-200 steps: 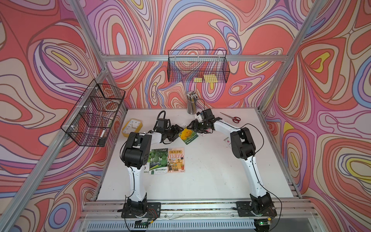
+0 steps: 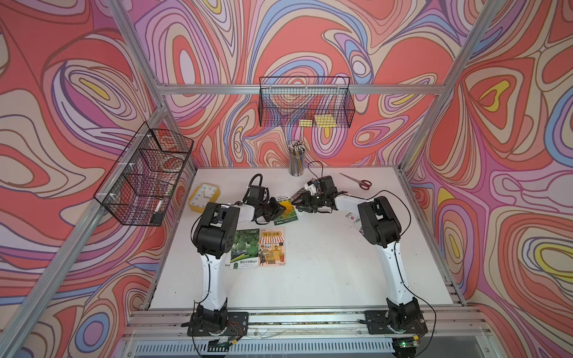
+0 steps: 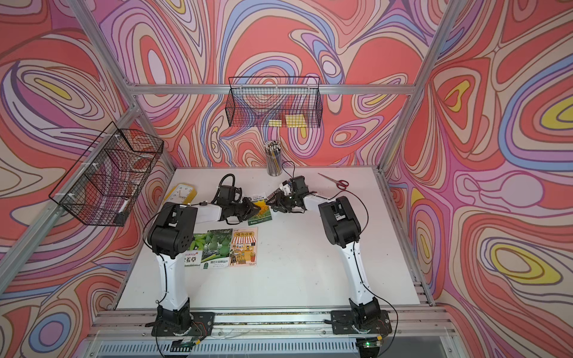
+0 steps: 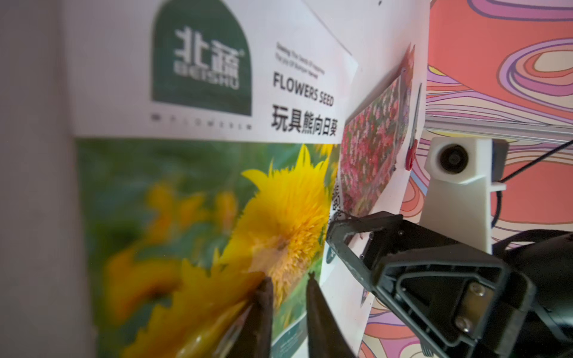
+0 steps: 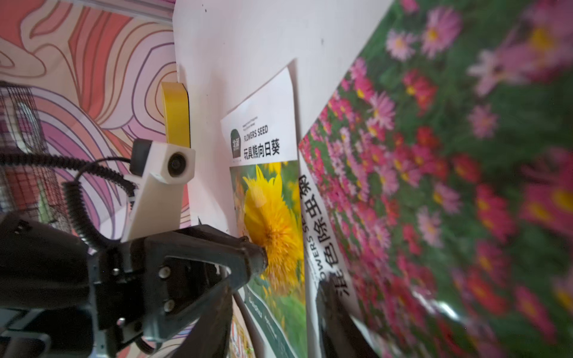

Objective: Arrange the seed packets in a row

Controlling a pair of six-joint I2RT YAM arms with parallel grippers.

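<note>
The sunflower seed packet (image 2: 287,216) lies nearly straight on the table between my two grippers. At its left edge my left gripper is part open, its fingertips over the flower picture; nothing shows gripped. My right gripper is part open at the packet's right side, with a clear gap between its fingers. A pink-flower packet (image 5: 417,197) lies tilted beside the sunflower one, partly hidden by my right gripper. Toward the front left, a green packet (image 3: 216,247) and an orange shop-picture packet (image 3: 244,245) lie side by side, with another packet (image 3: 192,257) left of them.
One more packet (image 2: 353,220) is partly hidden under the right arm. Scissors (image 2: 363,184) lie at the back right, a yellow clock (image 2: 204,197) at the back left, a cup of pencils (image 2: 296,158) behind. The front middle and right of the table are clear.
The sunflower packet has turned from a slant to nearly straight. My right gripper has come toward the front; the left has moved slightly right, onto the packet's left side.
</note>
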